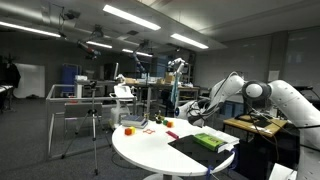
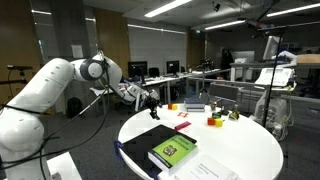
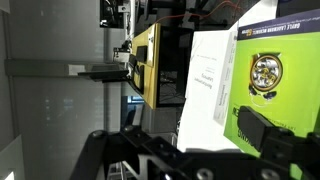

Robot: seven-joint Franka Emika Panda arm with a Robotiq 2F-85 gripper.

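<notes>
A green book [image 2: 172, 150] lies flat on a dark mat [image 2: 138, 153] at the near part of the round white table [image 2: 215, 170]. In the wrist view the same book [image 3: 285, 85] fills the right side, with a white printed sheet [image 3: 207, 75] beside it. My gripper [image 2: 153, 110] hangs from the arm beyond the book, apart from it. Its dark fingers [image 3: 130, 145] stand wide apart at the bottom of the wrist view, and I see nothing held between them.
A red object [image 2: 182, 126] lies mid-table. Red and yellow blocks [image 2: 214, 122] sit farther across, and a stack of books lies near the far edge. White papers [image 2: 200, 168] lie beside the mat. Bare tabletop [image 1: 145, 155] shows on the left in the first exterior view.
</notes>
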